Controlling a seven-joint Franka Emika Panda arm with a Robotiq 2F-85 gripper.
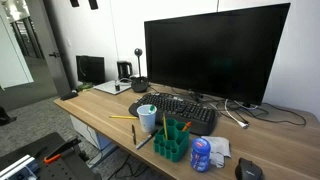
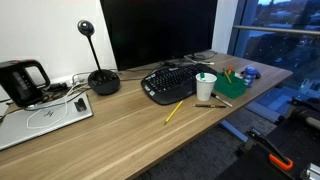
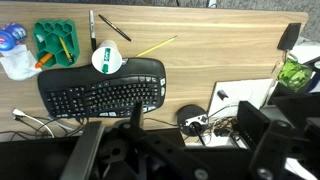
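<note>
High above the desk, my gripper stands open in the wrist view, with nothing between its fingers. A white cup with something green in it stands near the desk's front edge, beside the green compartment holder. A few slim items poke out of that holder. Yellow pencil and dark pen lie loose near the cup, along with a second pen. To the holder's other side are a blue can and a crumpled white cloth.
Behind the cup lies a black keyboard, with a large monitor at the back. A round-based desk stand and a black kettle stand farther along. Bare desk stretches between pencil and kettle.
</note>
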